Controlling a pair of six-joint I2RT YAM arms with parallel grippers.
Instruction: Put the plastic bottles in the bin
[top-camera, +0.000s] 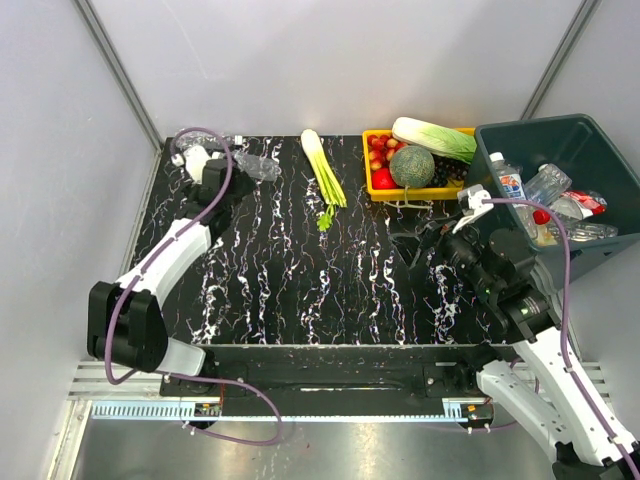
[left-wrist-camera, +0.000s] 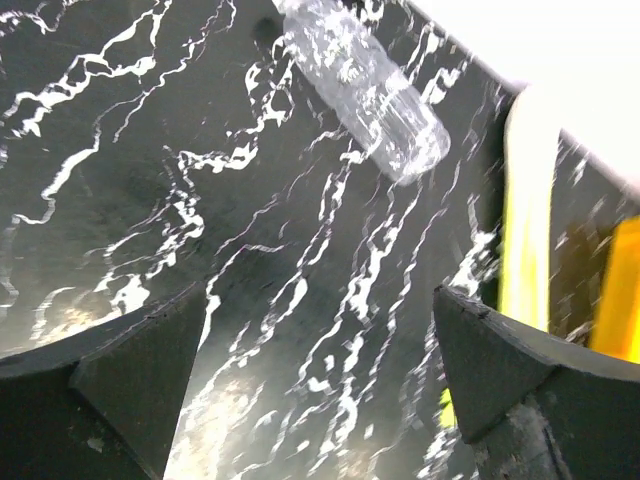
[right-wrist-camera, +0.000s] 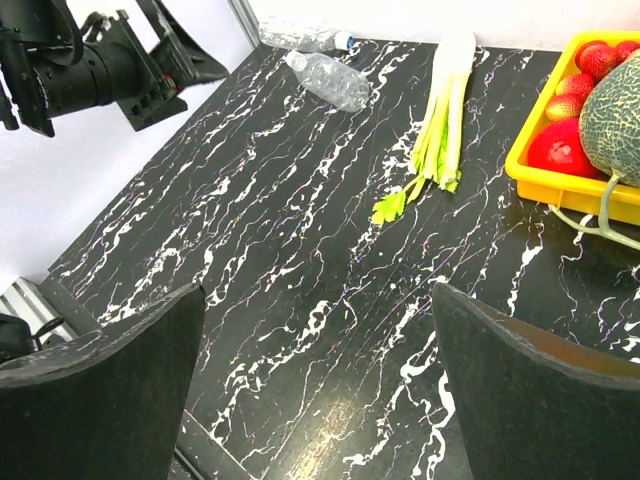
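Two clear plastic bottles lie at the back left of the counter: one bottle (right-wrist-camera: 328, 82) nearer, another (right-wrist-camera: 300, 35) behind it along the wall. My open left gripper is raised above the counter, a bottle (left-wrist-camera: 365, 90) ahead of its empty fingers. My open right gripper hangs over the right part of the counter, empty. The dark green bin (top-camera: 605, 160) at the right holds several bottles.
A bunch of celery (top-camera: 320, 170) lies at the back middle. A yellow crate (top-camera: 430, 194) of fruit and vegetables stands beside the bin. The middle and front of the counter are clear.
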